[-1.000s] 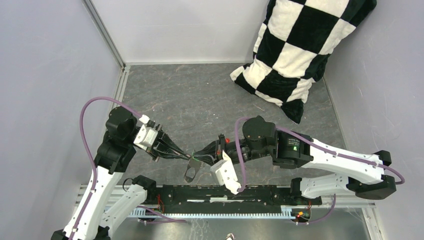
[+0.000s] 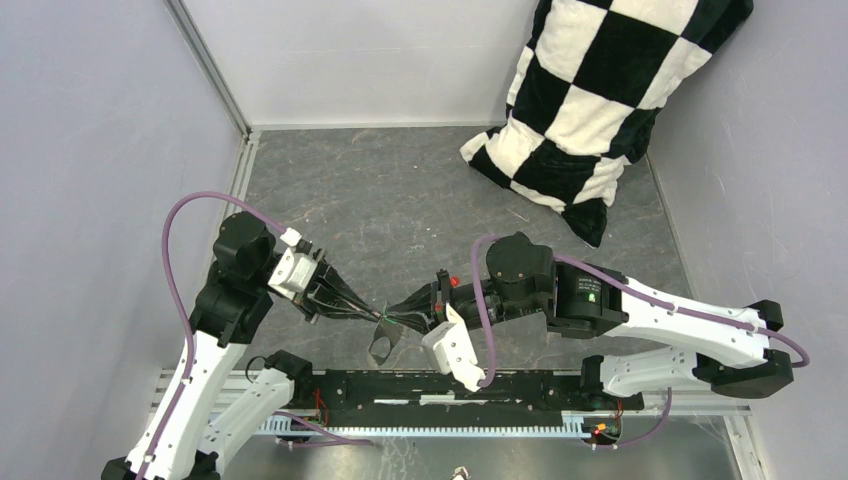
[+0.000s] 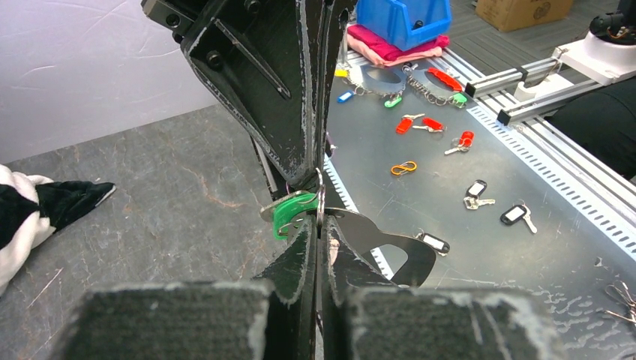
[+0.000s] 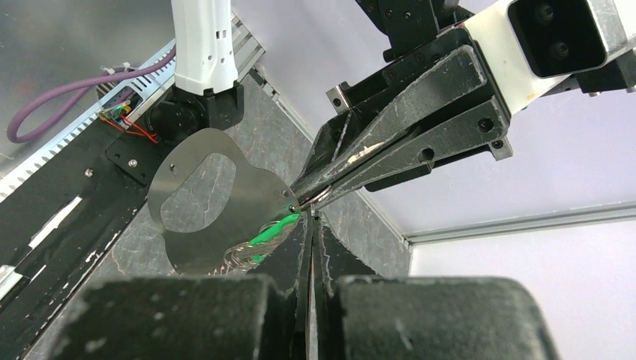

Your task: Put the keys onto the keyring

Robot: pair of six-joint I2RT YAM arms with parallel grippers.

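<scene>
Fingertip to fingertip in mid-air, both grippers meet over the floor's front. My left gripper is shut on a thin metal keyring, which rises from between its tips. Beside the ring hang a green tag and a flat grey metal plate with a large opening. In the right wrist view the plate hangs left of the tips, near the green tag and some blurred, looped metal. My right gripper is shut close against the ring; whether anything thin sits between its fingers is hidden.
Beyond the rail, a metal table holds several tagged keys, an orange clip, more rings with chains, and a blue bin. A checkered cushion leans at the back right. Bare grey floor lies behind the arms.
The hanging metal plate has swung or turned slightly. Both arms stay almost where they were, tips together.
</scene>
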